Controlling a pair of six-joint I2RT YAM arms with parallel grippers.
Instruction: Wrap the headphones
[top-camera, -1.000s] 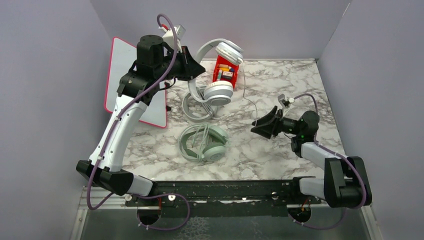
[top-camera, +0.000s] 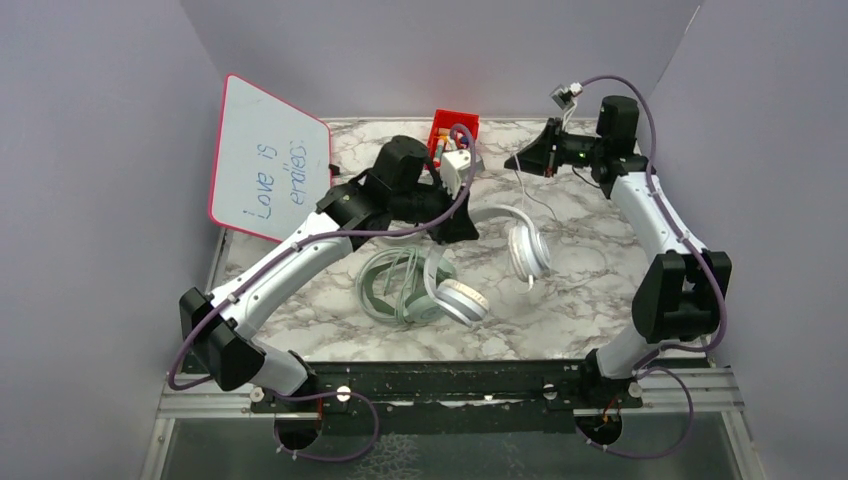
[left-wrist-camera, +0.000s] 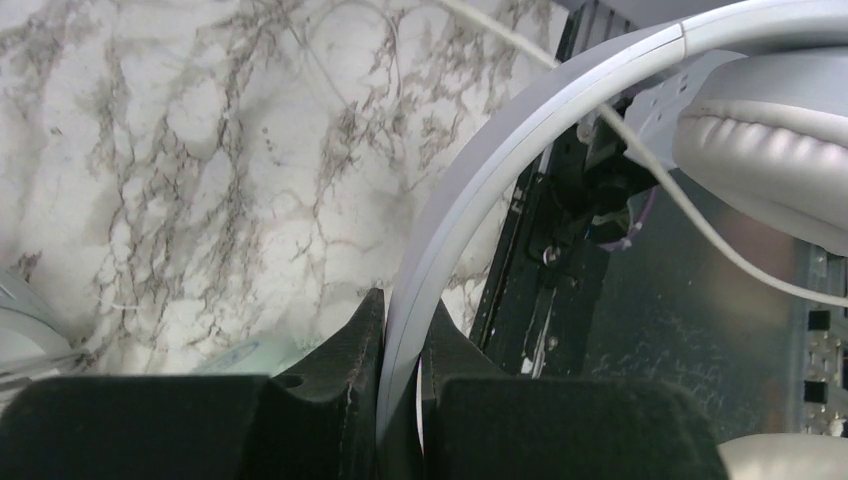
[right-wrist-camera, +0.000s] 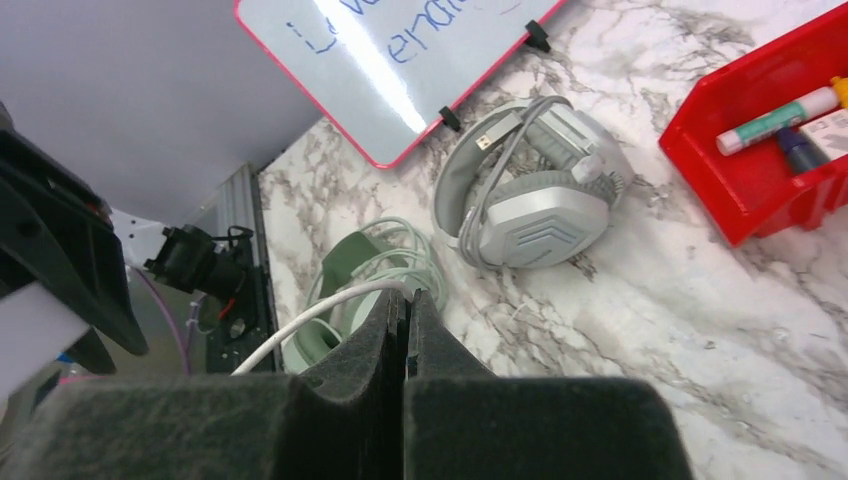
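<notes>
White headphones hang in the air with my left gripper shut on their headband (left-wrist-camera: 480, 165). In the top view one ear cup (top-camera: 529, 252) is on the right and the other ear cup (top-camera: 462, 300) nearer the front. From the headphones a thin white cable (right-wrist-camera: 330, 302) runs up to my right gripper, whose fingertips are closed on it. The right gripper is at the back right in the top view, and some loose cable (top-camera: 540, 203) trails below it.
Green headphones (top-camera: 372, 300) with a wrapped cord lie on the marble table, partly below the left arm. Grey headphones (right-wrist-camera: 545, 230) with wound cable lie behind them. A red bin (right-wrist-camera: 705, 150) of markers and a whiteboard (top-camera: 265, 160) stand farther back. The right side is clear.
My left gripper has carried the white headphones toward the front and right, away from the whiteboard. The right gripper has moved toward the back of the table.
</notes>
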